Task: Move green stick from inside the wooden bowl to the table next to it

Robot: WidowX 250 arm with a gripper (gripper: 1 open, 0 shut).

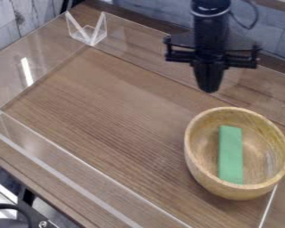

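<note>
The light wooden bowl (202, 169) stands at the lower right of the table. Inside it lies the green stick (231, 156), in full view, its long side running roughly from the back of the bowl to the front. Up and behind the bowl is my dark gripper (210, 82), clear of both bowl and stick. No green shows at the gripper. How its fingers stand is hard to make out against the dark body.
A clear, angular wire-like holder (88, 28) stands at the far left corner. The table (103, 120) left of the bowl is bare. Black cables (17, 212) lie at the lower left, off the table edge.
</note>
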